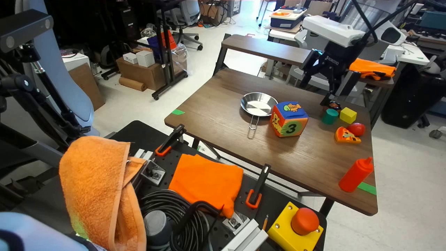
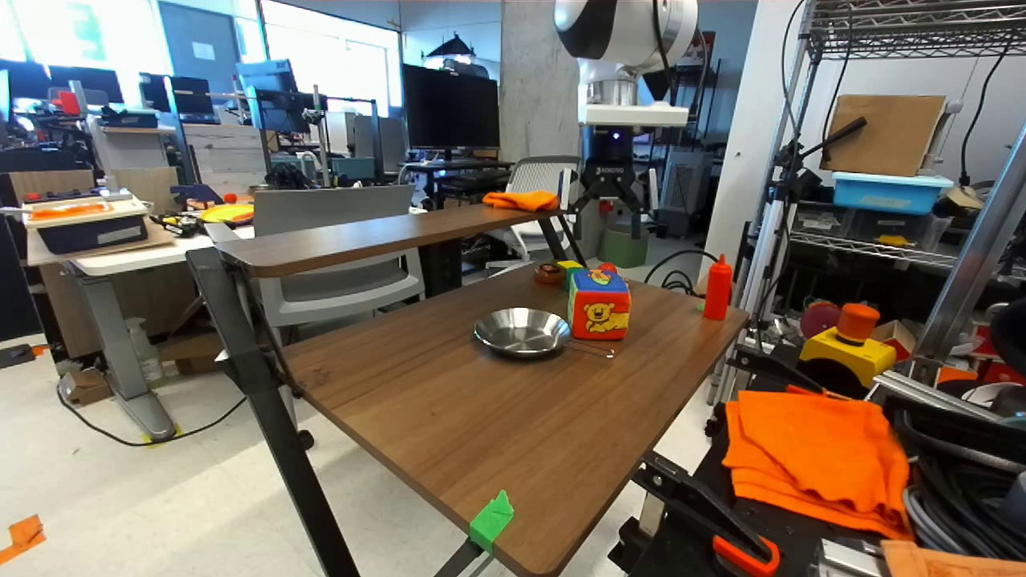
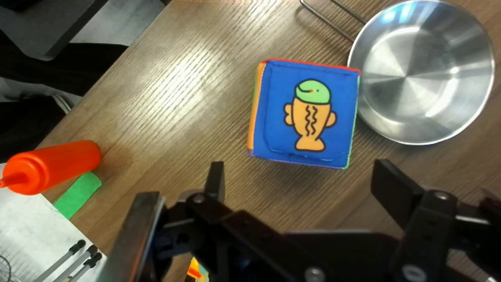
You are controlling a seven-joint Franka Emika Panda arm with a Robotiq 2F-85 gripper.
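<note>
My gripper is open, its two fingers wide apart and nothing between them. In exterior view 1 the gripper (image 1: 314, 94) hangs above the far right part of the table. A soft picture cube (image 3: 305, 112) lies ahead of the fingers in the wrist view, its blue fish face up. Close beside the cube is a steel pan (image 3: 422, 70), empty, with a wire handle. Near the arm's side stand a teal cylinder (image 1: 330, 116), a yellow block (image 1: 347, 115), a red ball-like object (image 1: 356, 129) and a toy pizza slice (image 1: 347, 136).
A red squeeze bottle (image 1: 356, 175) stands at the table's near right corner. An orange cloth (image 1: 372, 69) lies on the raised shelf (image 1: 267, 48) along the back. The left part of the table (image 1: 209, 104) is bare.
</note>
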